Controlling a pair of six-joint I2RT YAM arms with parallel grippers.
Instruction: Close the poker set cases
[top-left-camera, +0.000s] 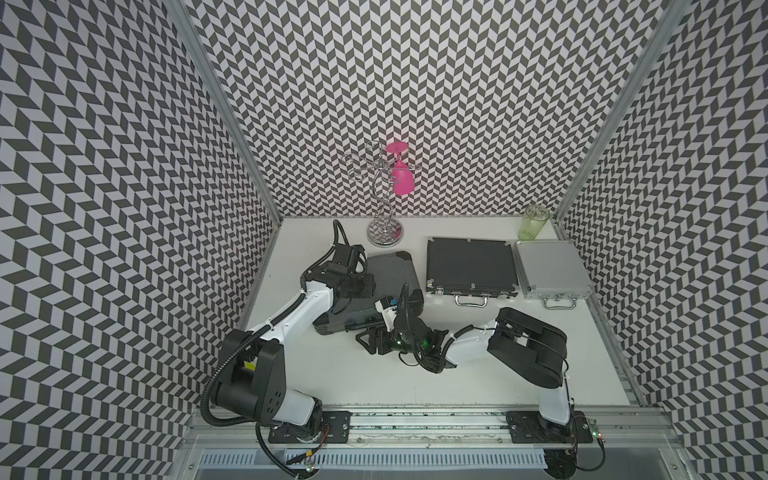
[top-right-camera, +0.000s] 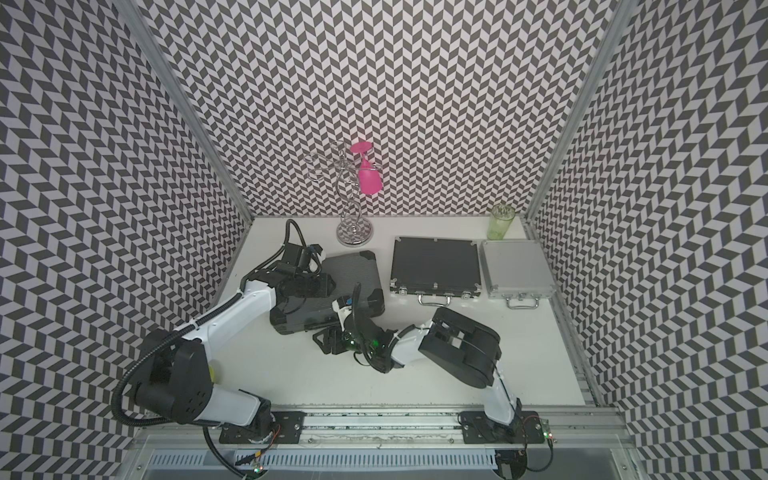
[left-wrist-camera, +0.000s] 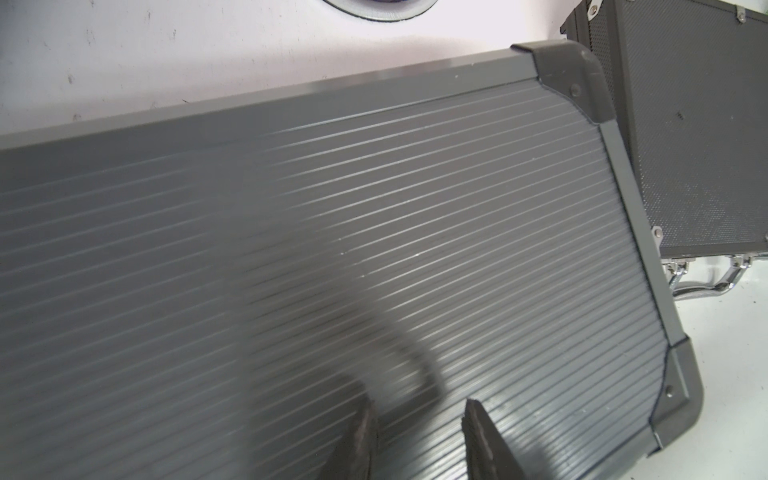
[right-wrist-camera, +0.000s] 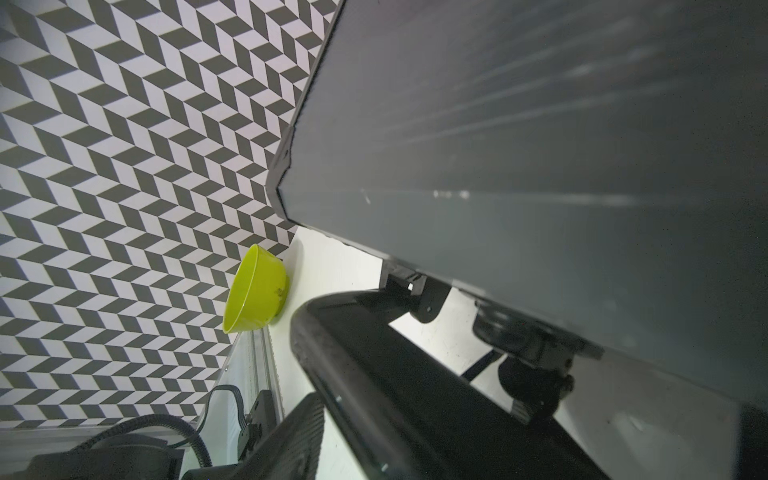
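A dark grey ribbed case (top-left-camera: 397, 273) lies shut-looking and askew on the left half of the table. Over its lid, my left gripper points down, fingers apart, nothing between them; contact with the lid cannot be judged. At the front side, my right gripper (top-left-camera: 368, 341) is open beside the case's black handle (right-wrist-camera: 384, 360). One of its fingers (right-wrist-camera: 300, 444) shows left of that handle in the right wrist view. A dark latch piece (right-wrist-camera: 512, 332) sticks out below the case's edge. To the right, a black case (top-left-camera: 470, 265) and a silver case (top-left-camera: 553, 268) have their lids down.
A chrome stand (top-left-camera: 385, 232) with a pink glass (top-left-camera: 403, 177) rises behind the grey case. A green glass (top-left-camera: 533, 222) stands in the back right corner. In the right wrist view, a yellow-green bowl (right-wrist-camera: 257, 289) sits by the table edge. The front right tabletop is clear.
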